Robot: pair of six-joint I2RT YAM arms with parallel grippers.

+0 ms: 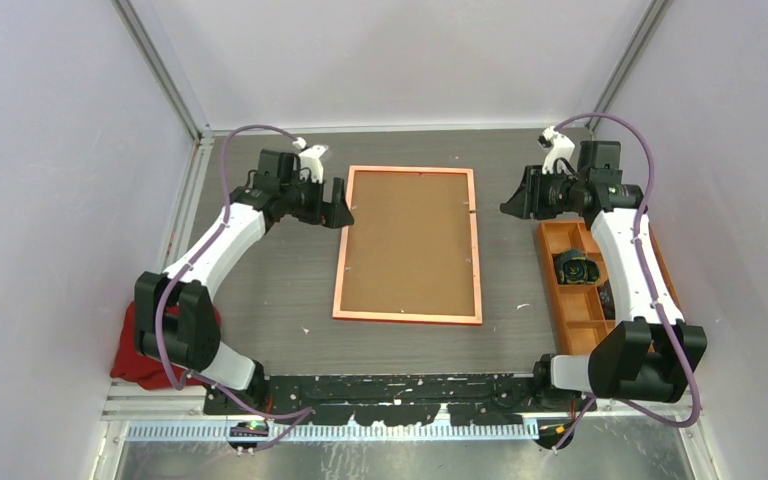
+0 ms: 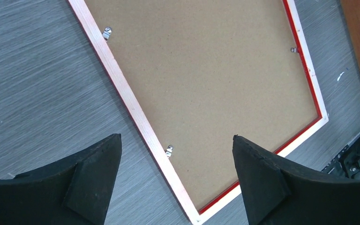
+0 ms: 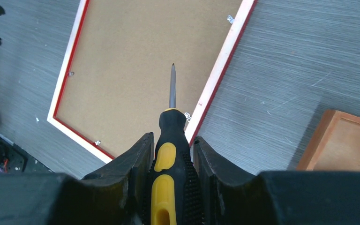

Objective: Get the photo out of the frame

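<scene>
The photo frame (image 1: 407, 318) lies face down on the table, its brown backing board (image 1: 408, 245) showing. Small metal clips sit along its inner edges, among them one clip (image 2: 169, 151) at the near left and another clip (image 3: 187, 116) on the right side. Over the frame's left edge, my left gripper stands open with nothing between its fingers. My right gripper is shut on a black and yellow screwdriver (image 3: 165, 157), whose metal shaft points toward the frame. In the top view that gripper hovers right of the frame. The photo itself is hidden.
A wooden compartment box (image 1: 566, 300) holding a dark tape roll (image 1: 575, 268) stands at the right under my right arm. Red cloth (image 1: 140, 350) lies at the left edge. Bare table (image 1: 300, 290) surrounds the frame.
</scene>
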